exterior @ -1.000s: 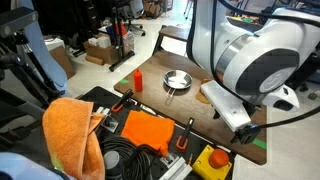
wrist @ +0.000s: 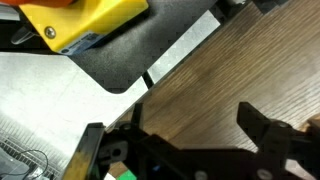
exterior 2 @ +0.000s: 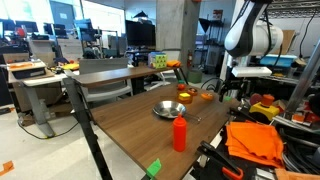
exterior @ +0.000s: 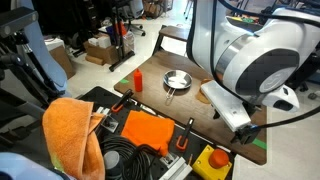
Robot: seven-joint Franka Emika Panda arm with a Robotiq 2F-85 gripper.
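Note:
My gripper is open, its two dark fingers wide apart over the bare brown tabletop, with nothing between them. From outside, the gripper points down near the table's right front corner, partly hidden by the white arm. A silver pan with a long handle rests on the table. The red bottle stands upright near the table's edge. Small orange and yellow dishes, including an orange bowl, sit farther along the table, nearer the arm.
Beside the table edge is a yellow box with a red button, large in the wrist view's upper left. An orange cloth and black cables lie off the table's front. Bare wood surrounds the pan.

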